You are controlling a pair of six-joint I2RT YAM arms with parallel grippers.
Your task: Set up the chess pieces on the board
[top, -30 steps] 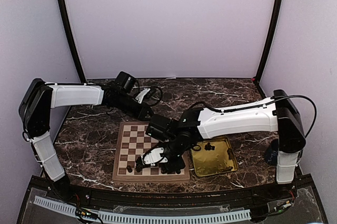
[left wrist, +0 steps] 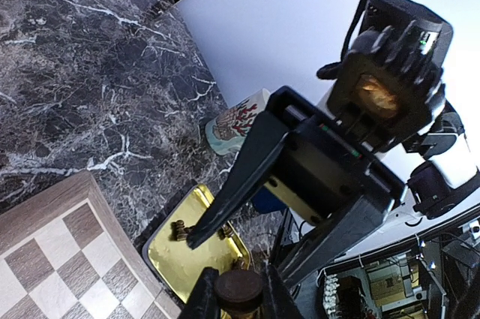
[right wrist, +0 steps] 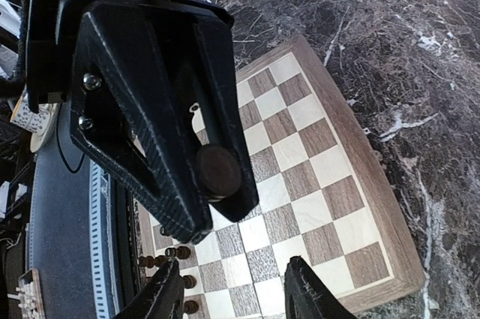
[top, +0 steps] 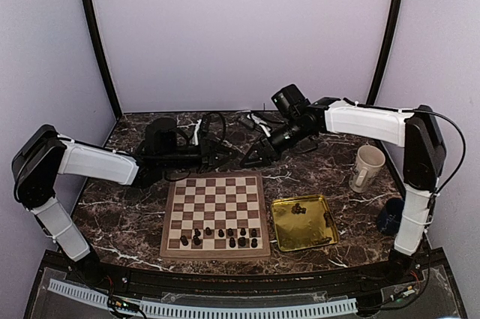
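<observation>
A dark round-based chess piece is pinched in my left gripper, raised above the far edge of the chessboard. Its round end faces the right wrist camera. My right gripper stands open and empty, with its fingers pointed at that piece from the right. Both grippers are close together in the top view. Several dark pieces occupy the near rows of the board. The held piece's other end is hidden, so its kind cannot be told.
A gold tray, right of the board, holds a few dark pieces. Beyond it are a white mug and a blue cup. The board's middle and far squares look bare.
The right gripper moved from the board's near rows toward the left gripper. The left gripper moved slightly and kept its piece.
</observation>
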